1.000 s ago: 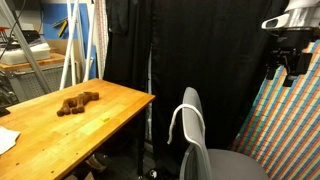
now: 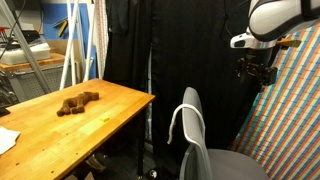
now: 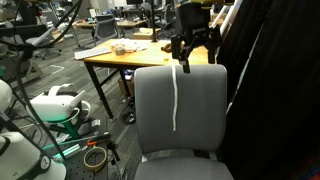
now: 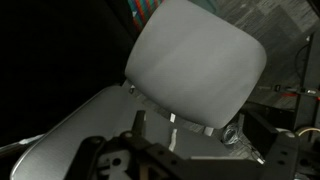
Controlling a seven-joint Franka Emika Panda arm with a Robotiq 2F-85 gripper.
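Observation:
A grey chair (image 2: 205, 140) stands in front of the curtain. Draped over the top of its backrest is a white strap (image 3: 175, 97), its long end hanging down one face. High above the chair hovers my gripper (image 2: 257, 74), touching nothing. In the wrist view, two dark fingers (image 4: 139, 122) stand wide apart at the lower edge with nothing held between them. Below them, the strap (image 4: 173, 138) shows only partly, with the chair's grey surfaces around it. A brown plush toy (image 2: 78, 102) lies on the wooden table, well away from my gripper.
The wooden table (image 2: 110, 112) is mostly bare near the chair. Black curtain (image 2: 185, 60) and a striped colourful cloth (image 2: 290, 120) hang behind. In the second exterior view, a white robot arm (image 3: 30, 150) occupies the lower left.
My gripper has moved left in the first exterior view, closer to the space above the chair. The chair, strap and plush toy look unmoved.

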